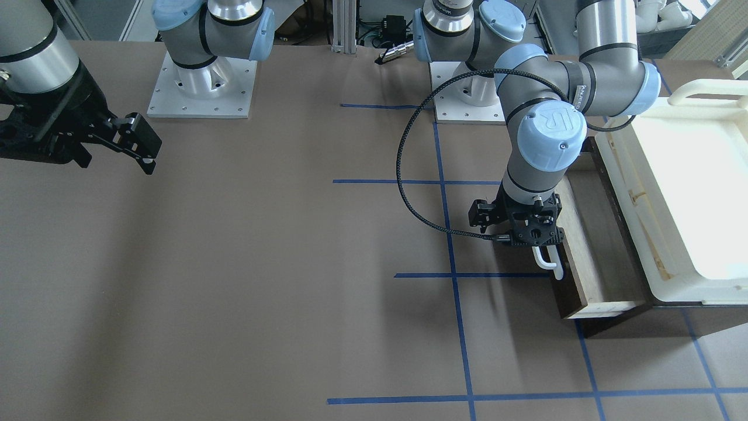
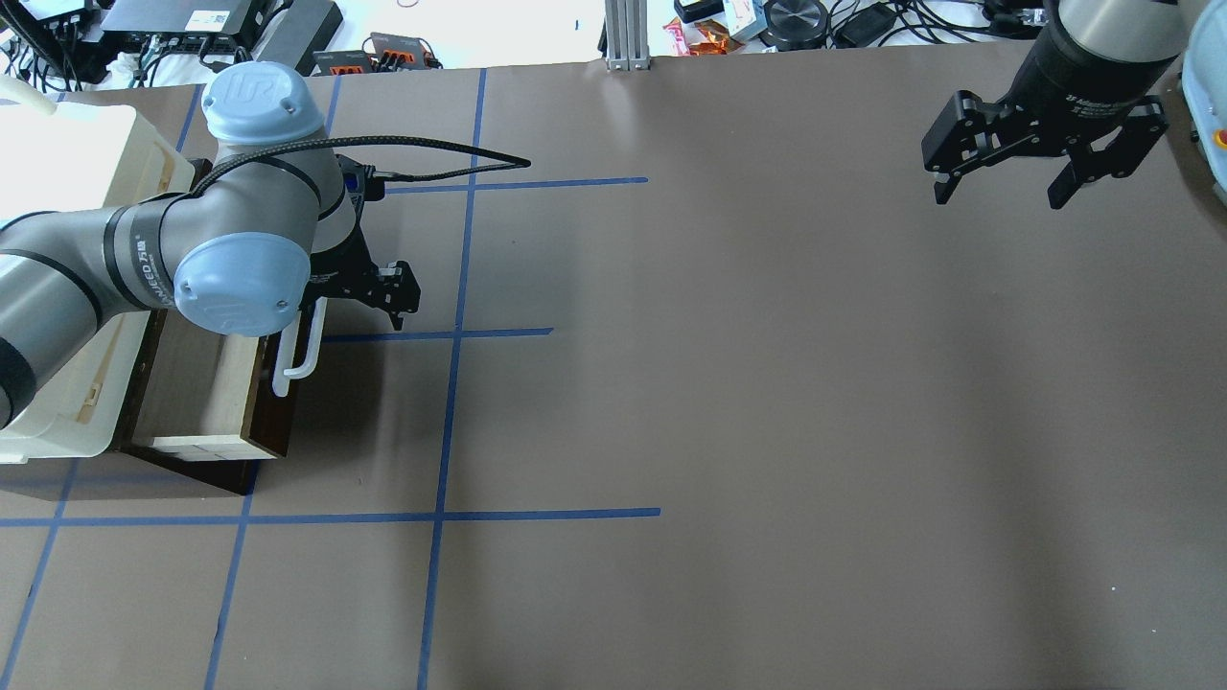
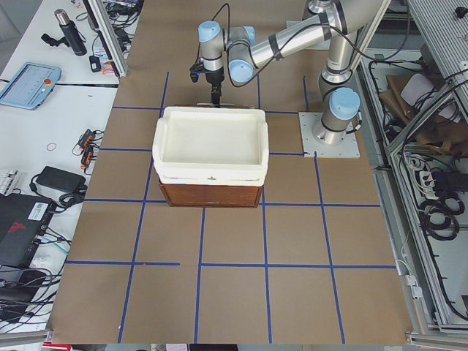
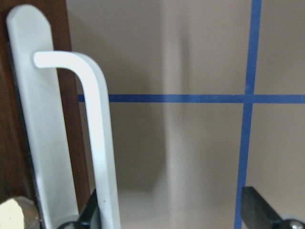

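Observation:
A wooden box (image 1: 666, 323) carries a white tray (image 3: 210, 146) on top and has a drawer (image 2: 190, 391) pulled out, with a white handle (image 4: 100, 133) on its front. My gripper is at that handle; in the left wrist view its fingers stand apart, the left one at the handle's bar, behind or inside it, and the right one over bare floor. The fingers are mostly cropped at the bottom edge.
A second arm's black gripper (image 2: 1047, 172) hangs over the far side of the table. The floor (image 1: 266, 266) between, marked with blue tape lines, is clear.

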